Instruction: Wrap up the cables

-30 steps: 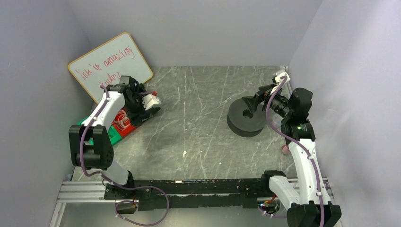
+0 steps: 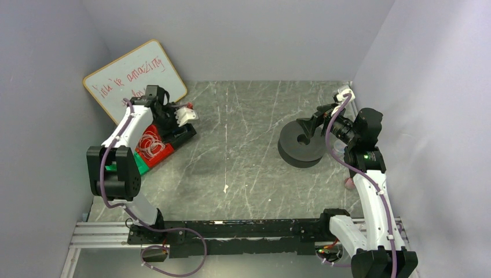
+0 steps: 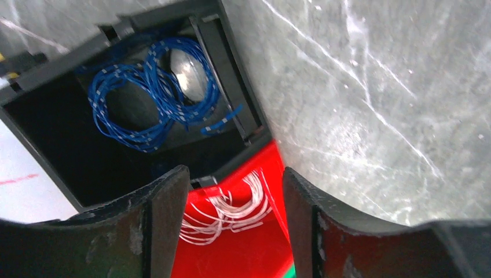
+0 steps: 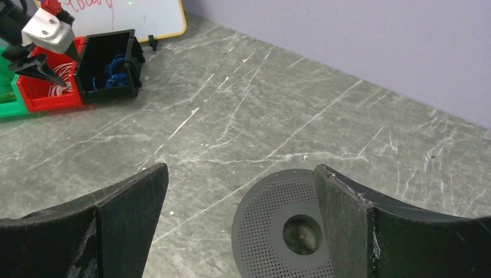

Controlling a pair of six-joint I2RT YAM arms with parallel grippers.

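A coiled blue cable (image 3: 158,75) lies in the black bin (image 3: 49,165). Strands of a pale cable (image 3: 234,220) show in the adjoining red bin (image 3: 231,255); in the top view this coil looks pinkish. My left gripper hovers over where these two bins meet, its fingers apart and nothing seen between them. At the far left of the right wrist view, the green bin (image 4: 13,110) holds something green, partly cut off. On the other side of the table, my right gripper stands open and empty, above a round dark grey disc (image 4: 260,231).
A whiteboard (image 2: 136,68) with red writing leans behind the bins. The middle of the marble-patterned table (image 2: 237,156) is free apart from small white flecks. Walls close in on the left, back and right.
My left gripper has shifted slightly toward the back of the table, leaving more of the black bin visible in the top view. The right arm and the disc have stayed still.
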